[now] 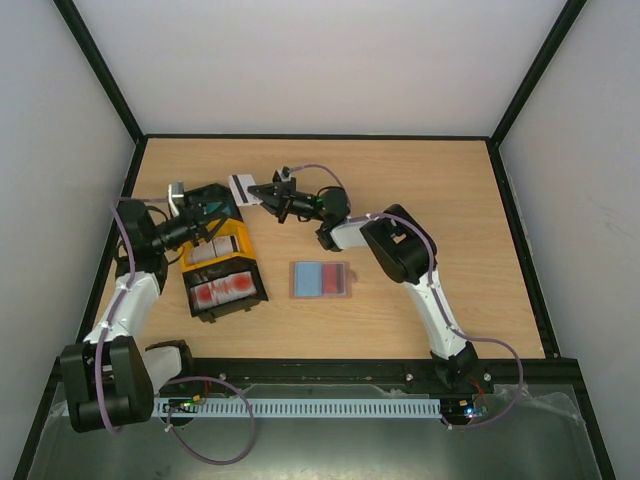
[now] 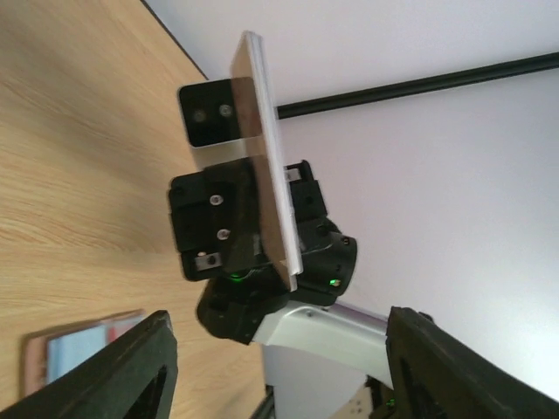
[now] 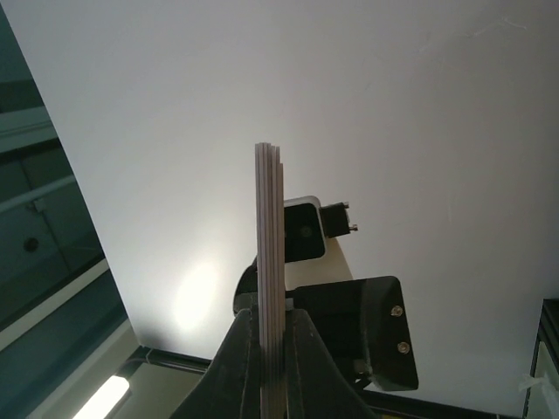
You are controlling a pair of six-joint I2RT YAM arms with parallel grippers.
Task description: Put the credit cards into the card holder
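In the right wrist view a tight stack of cards (image 3: 270,244) stands edge-on, with my right gripper shut on its lower end. From the top it looks like a white card with a dark stripe, held over the table near the rack's back end. My left gripper (image 1: 220,223) is open above the tiered black and yellow rack (image 1: 248,262), with nothing between its fingers. The rack's front tiers hold red-and-white cards (image 1: 222,290) and pale cards (image 1: 212,248); the left gripper partly covers the back tier.
A flat frame (image 1: 350,284) with a blue and a red panel lies on the table, right of the rack. The right half of the wooden table (image 1: 450,220) is mostly clear, apart from the right arm over it.
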